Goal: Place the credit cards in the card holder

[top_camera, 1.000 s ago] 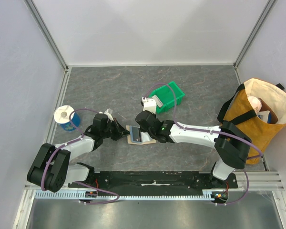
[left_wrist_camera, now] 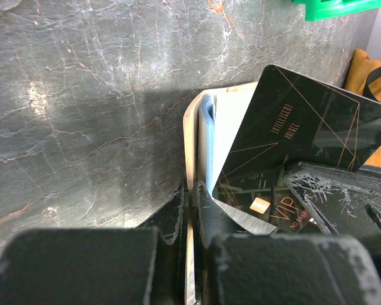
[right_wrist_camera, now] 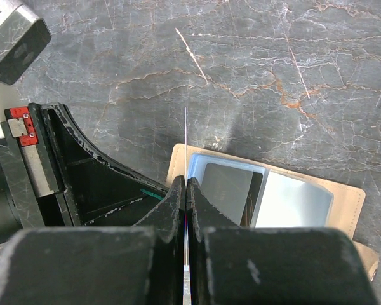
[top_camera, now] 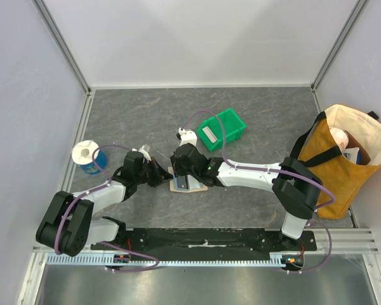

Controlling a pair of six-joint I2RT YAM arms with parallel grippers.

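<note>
The tan card holder [top_camera: 200, 189] lies unfolded on the table, with blue-edged pockets and a white panel [right_wrist_camera: 295, 202]. My left gripper is shut on the holder's left edge. Above the holder, a black card with gold lines [left_wrist_camera: 298, 121] stands on edge, pinched in my shut right gripper. From the right wrist that card shows only as a thin line between the fingertips. Gold letters and a chip show lower down in the left wrist view, partly behind the right finger [left_wrist_camera: 336, 197]. Whether the card's lower edge is inside a pocket I cannot tell.
A green box [top_camera: 231, 121] with a pale card-like item [top_camera: 209, 134] inside stands behind the right arm. To the left is a blue and white roll [top_camera: 85, 154]; a yellow bag [top_camera: 330, 159] stands far right. The table's front is clear.
My right gripper has moved left and come over the holder's left part, close to the left gripper. The left arm stays put.
</note>
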